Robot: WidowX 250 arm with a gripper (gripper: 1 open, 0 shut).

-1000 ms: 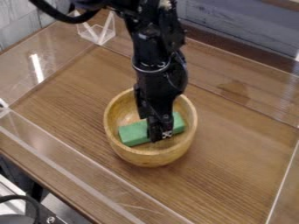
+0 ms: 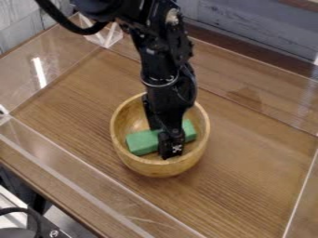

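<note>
A wooden bowl [image 2: 162, 165] holds a green block [image 2: 141, 141] lying slantwise inside it. My black gripper [image 2: 166, 139] reaches down from above into the bowl, its lower end over the block's middle and right part, hiding some of it. Whether the fingers are open or closed on the block cannot be made out against the dark body.
The bowl stands on a wooden table [image 2: 248, 186] with clear room to the left and right. A transparent plastic piece is at the upper left behind the arm. A pale wall runs along the back, and black cables are at the lower left beyond the table's edge.
The gripper has shifted very slightly within the bowl; the bowl and green block look essentially where they were.
</note>
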